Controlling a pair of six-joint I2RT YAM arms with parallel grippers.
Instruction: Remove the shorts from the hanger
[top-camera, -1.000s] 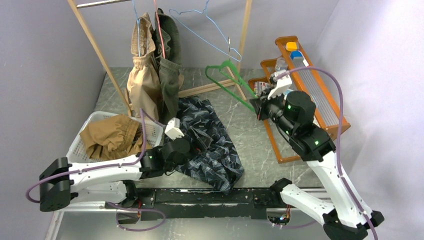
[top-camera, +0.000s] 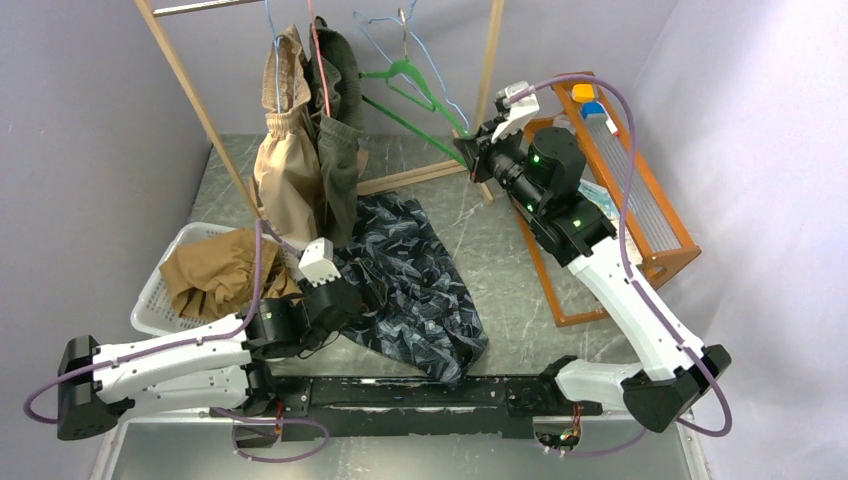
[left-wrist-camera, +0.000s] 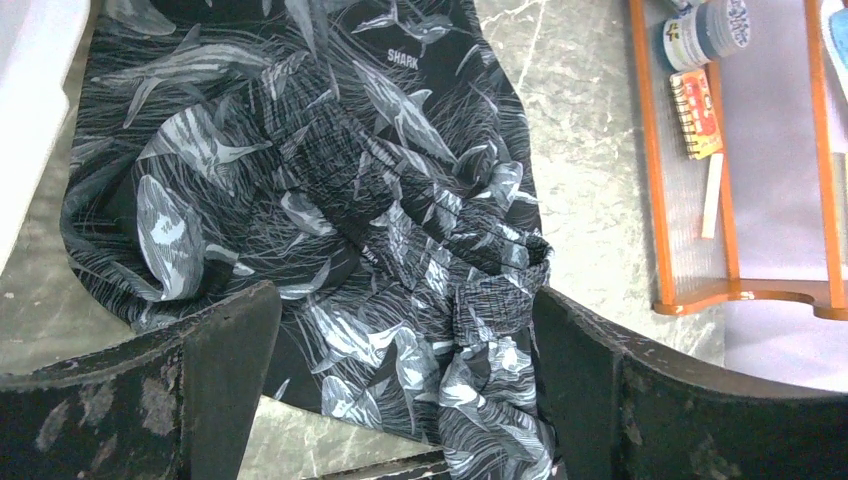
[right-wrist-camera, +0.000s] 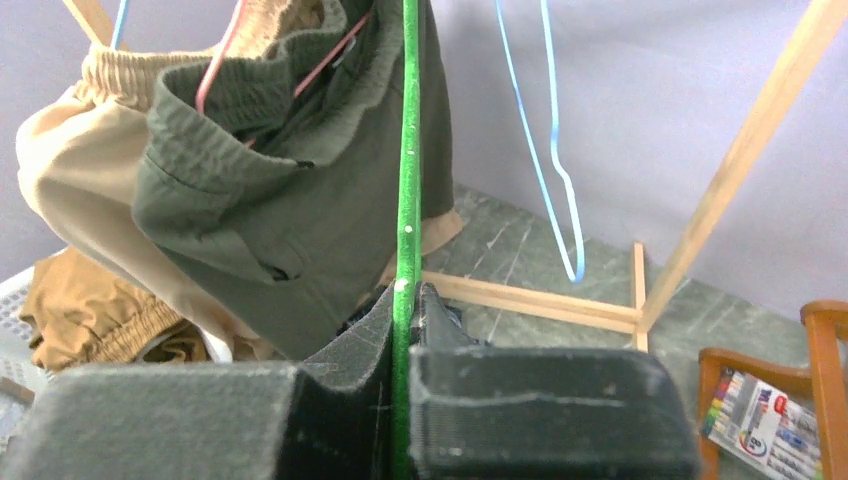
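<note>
The black shark-print shorts (top-camera: 420, 290) lie crumpled on the floor; the left wrist view shows the fabric (left-wrist-camera: 350, 340) below my open left gripper, nothing held. My right gripper (top-camera: 470, 150) is shut on the green hanger (top-camera: 404, 78), which is bare of clothing and rises between the fingers in the right wrist view (right-wrist-camera: 407, 230).
Beige pants (top-camera: 280, 170) and olive pants (top-camera: 340, 170) hang on the wooden rack (top-camera: 190, 90). A white basket (top-camera: 160, 300) with brown clothing sits at left; a wooden shelf unit (top-camera: 670, 250) stands at right. Blue hangers hang at the back.
My right gripper has moved up and left in the top view, carrying the green hanger toward the rack. My left arm has drawn back leftward from over the shorts.
</note>
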